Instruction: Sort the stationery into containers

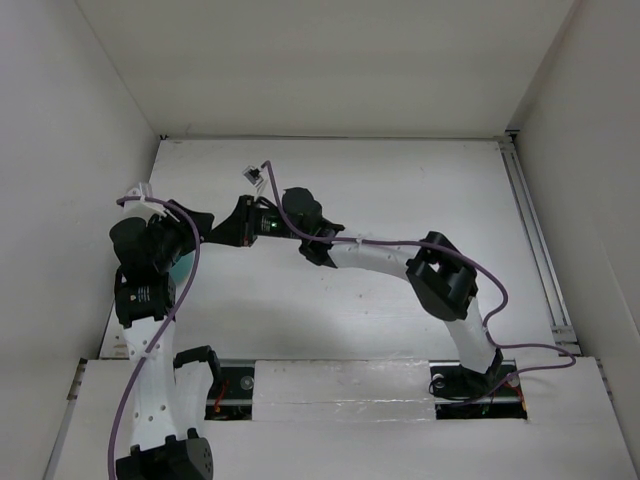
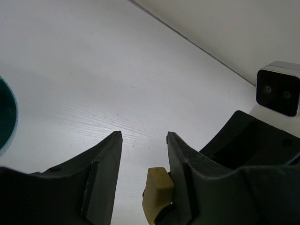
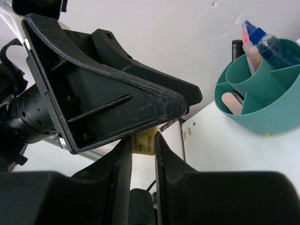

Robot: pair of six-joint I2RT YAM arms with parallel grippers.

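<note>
My left gripper and right gripper meet above the teal organizer (image 3: 267, 112) at the table's left. In the left wrist view the left fingers stand apart, with a small yellowish block (image 2: 159, 187) low by one finger. In the right wrist view this yellow deli-labelled block shows between the right fingertips, just under the left gripper's fingers; whether either grips it is unclear. The organizer holds a blue-capped bottle (image 3: 274, 51), a pink pen, a dark marker and a pale pink item (image 3: 232, 102).
The white table (image 1: 350, 310) is clear across its middle and right. Walls enclose it at the left, back and right, with the left arm close to the left wall.
</note>
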